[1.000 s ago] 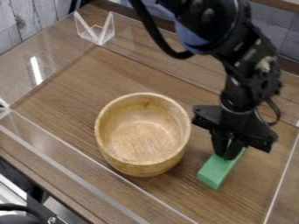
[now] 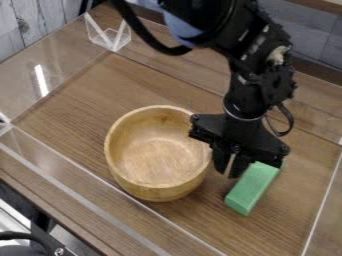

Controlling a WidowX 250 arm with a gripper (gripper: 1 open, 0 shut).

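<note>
My black gripper (image 2: 238, 150) is low over the right half of the wooden table, just right of a round wooden bowl (image 2: 152, 142). Its fingers look shut, with nothing visible between them. A green rectangular block (image 2: 251, 190) lies flat just below and right of the fingers; its upper end is close to them, and whether they touch cannot be told.
A clear plastic object (image 2: 110, 30) stands at the back left. The left and back of the wooden table (image 2: 67, 100) are mostly clear. The table's edge runs along the lower left.
The gripper has moved slightly from over the green block toward the bowl. The block now shows more fully but sits in the same place as a second ago.
</note>
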